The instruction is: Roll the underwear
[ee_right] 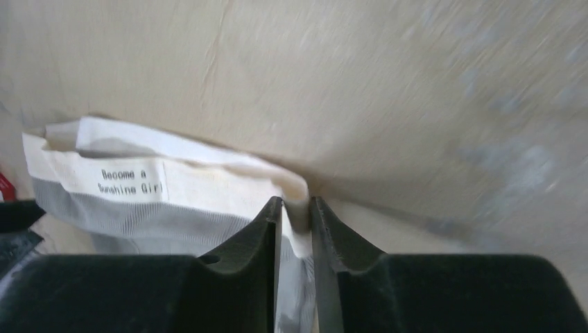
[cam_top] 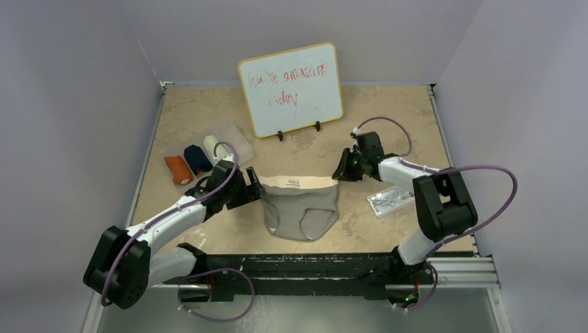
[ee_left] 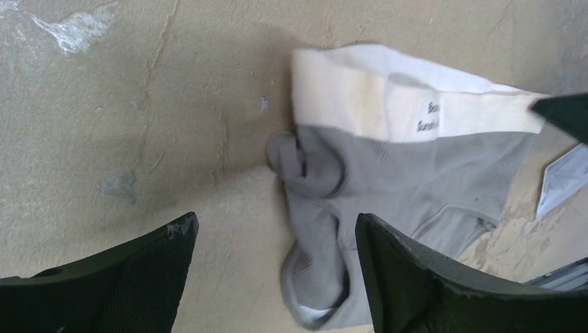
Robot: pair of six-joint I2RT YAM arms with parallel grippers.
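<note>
Grey underwear [cam_top: 299,211] with a cream waistband [cam_top: 295,182] printed "Become a Sunshine Girl" lies flat at the table's centre, its left side somewhat bunched in the left wrist view. My left gripper [cam_top: 253,186] is open beside the waistband's left end, with grey fabric and bare table between its fingers in the left wrist view. My right gripper is at the waistband's right end, its fingers narrowed around the cream fabric; whether they grip it is unclear.
A translucent tray [cam_top: 232,132] with orange, navy and cream rolls stands at the left. A whiteboard [cam_top: 291,90] is at the back; a flat clear-and-white object [cam_top: 388,202] lies at the right. The table behind the waistband is clear.
</note>
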